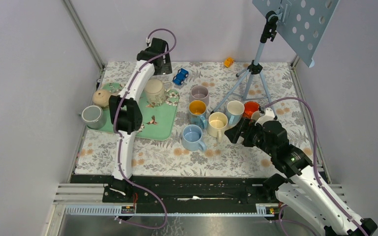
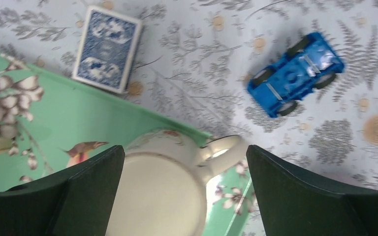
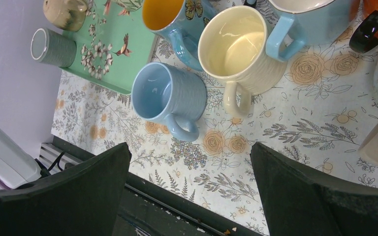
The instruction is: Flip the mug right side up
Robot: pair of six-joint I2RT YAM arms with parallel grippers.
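Observation:
An upside-down cream mug point(image 1: 154, 93) point(image 2: 157, 191), base up, sits at the back of the green tray point(image 1: 157, 123), its handle toward the back right. My left gripper point(image 1: 162, 66) is open above and behind it, the mug below between the fingertips in the left wrist view. My right gripper point(image 1: 236, 132) is open over the front right, near several upright mugs, including a blue one point(image 3: 167, 93) and a cream one point(image 3: 236, 54).
A blue toy car point(image 1: 180, 76) and a card deck point(image 2: 107, 49) lie behind the tray. A tripod point(image 1: 255, 69) stands at the back right. Bare cloth lies along the table's front.

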